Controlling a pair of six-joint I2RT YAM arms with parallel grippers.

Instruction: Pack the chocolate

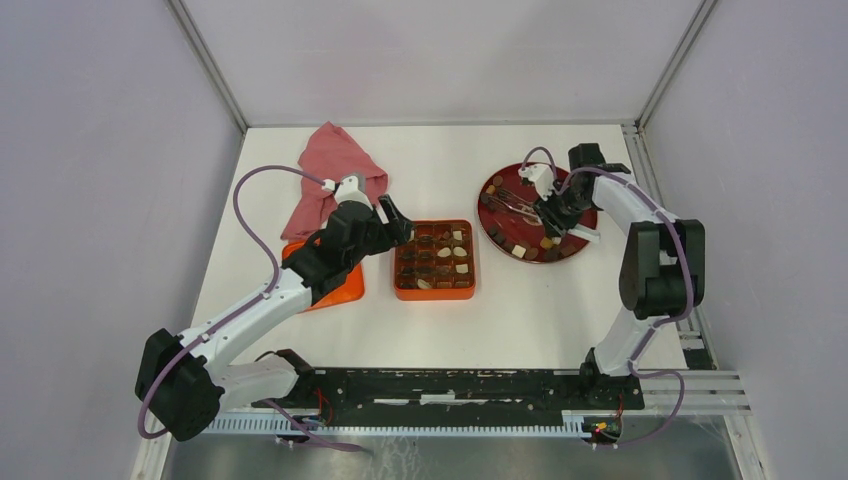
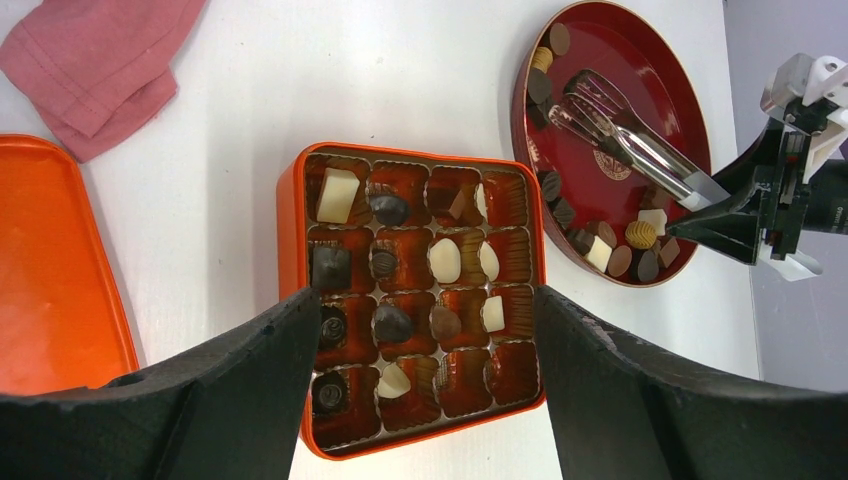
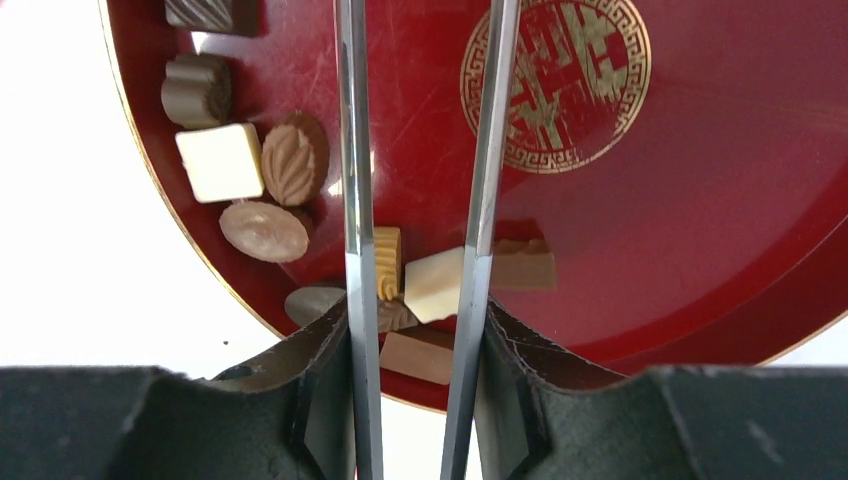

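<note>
An orange box [image 2: 300, 225] with a brown compartment tray stands mid-table; many compartments hold dark, brown or white chocolates, and several are empty. Over the box's left side my left gripper is open, its fingers wide apart with nothing between them. At the right, a round red plate [image 2: 670, 85] carries loose chocolates, mostly along its edge. My right gripper is shut on metal tongs [image 2: 630, 130], whose two arms stand apart from each other. The tongs reach across the plate toward its far left, their tips near dark chocolates [image 2: 540, 85] and apparently empty.
An orange lid or tray [image 2: 55, 270] lies left of the box, partly under the left arm. Behind it is a crumpled pink cloth [image 1: 335, 165]. White table [image 1: 430, 160] is bare behind the box and between box and plate.
</note>
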